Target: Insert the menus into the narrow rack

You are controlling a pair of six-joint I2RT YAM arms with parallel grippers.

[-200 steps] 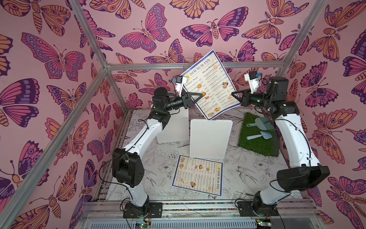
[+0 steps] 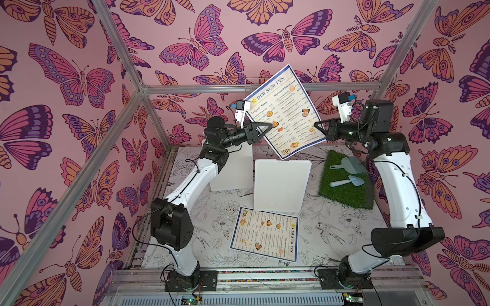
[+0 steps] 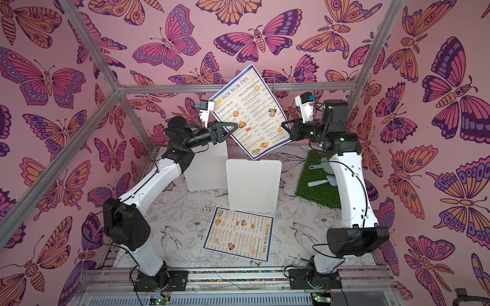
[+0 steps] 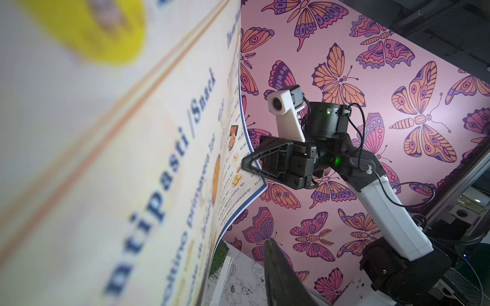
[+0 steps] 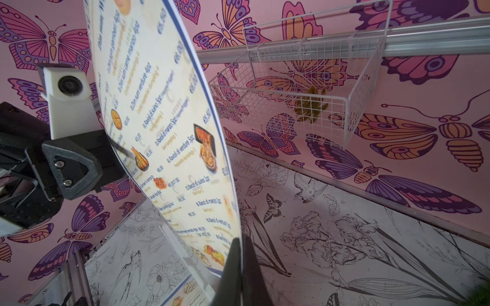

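A cream menu [image 2: 283,112] with a blue border hangs tilted in the air between my arms. Its right edge is pinched in my right gripper, whose fingers are shut on it. At the opposite edge, my left gripper [image 2: 267,130] is part open; in the left wrist view, a dark finger [image 4: 280,278] stands apart from the menu face. The second menu [image 2: 265,234] lies flat on the table near the front. Behind it stands a white upright rack [image 2: 281,186], below the raised menu; its slot does not show clearly.
Another white upright panel [image 2: 232,170] stands behind the left gripper. To the right, a green turf mat [image 2: 347,196] bears two grey tools. A white wire basket [image 5: 306,97] hangs on the back wall. The table's front right is clear.
Over the last second my right gripper has shifted slightly right, carrying the menu's right edge with it, and the menu has swung a little. The left arm looks almost still.
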